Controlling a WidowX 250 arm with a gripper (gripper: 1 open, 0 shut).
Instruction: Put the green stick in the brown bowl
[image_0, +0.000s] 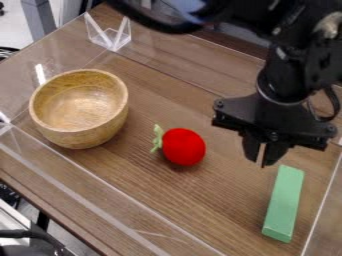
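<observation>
The green stick (282, 204) lies flat on the table at the lower right. My black gripper (262, 155) hangs above and to the left of the stick's far end, apart from it. Two dark prongs point down from it and nothing shows in their grip, but how far apart the fingers stand is unclear. At the left rests the brown bowl (80, 82), wooden, upright and empty.
A red round object (182, 147) with a green top sits between the bowl and the gripper. A clear wire-like item (111, 35) stands at the back left. Bare table (147, 205) lies in the front middle.
</observation>
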